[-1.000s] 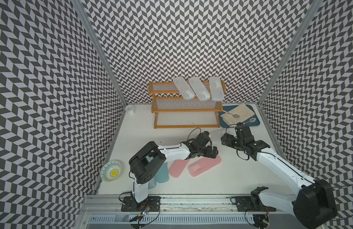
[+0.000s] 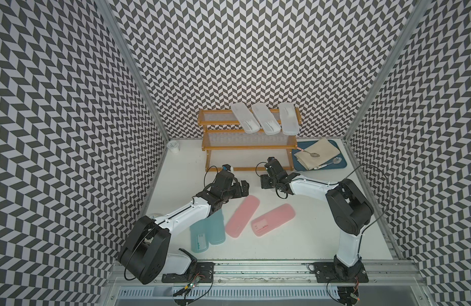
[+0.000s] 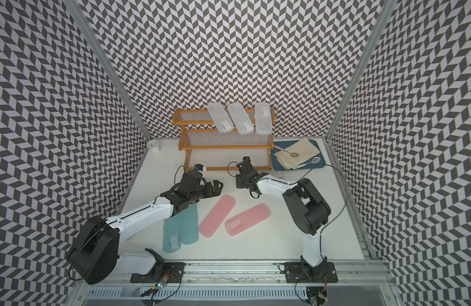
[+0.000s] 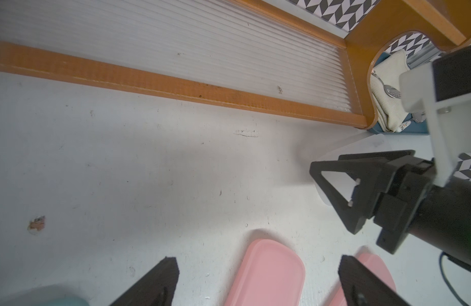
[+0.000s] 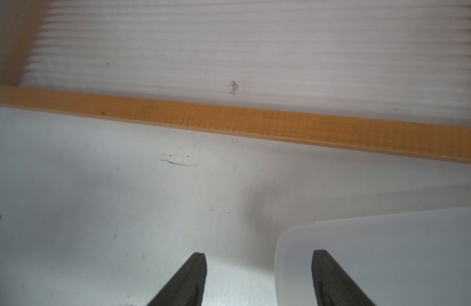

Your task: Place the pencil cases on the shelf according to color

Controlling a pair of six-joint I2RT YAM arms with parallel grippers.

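Observation:
My left gripper [image 2: 245, 188] is open and empty, above the table in front of the shelf [image 2: 249, 147]. My right gripper is over a translucent white pencil case [image 5: 388, 255] at the shelf's front right. Its fingers [image 5: 187, 285] look apart, with one over the case's corner; whether they grip it cannot be told. Three white cases, among them one [image 2: 289, 118] at the right end, lie across the top tier. Two pink cases, the left one [image 2: 242, 216] and the right one [image 2: 273, 219], and overlapping teal cases [image 2: 216, 228] lie on the table.
A blue tray [image 2: 341, 153] with a beige cloth [image 2: 317, 154] and spoons stands right of the shelf. A small white cup [image 2: 173, 147] is at the back left. The shelf's two lower tiers look empty, and the table's right front is bare.
Over the last second both grippers have moved left and slightly toward the shelf. The left arm now covers most of the plate at the left edge. The pink cases and the top-tier cases have not moved.

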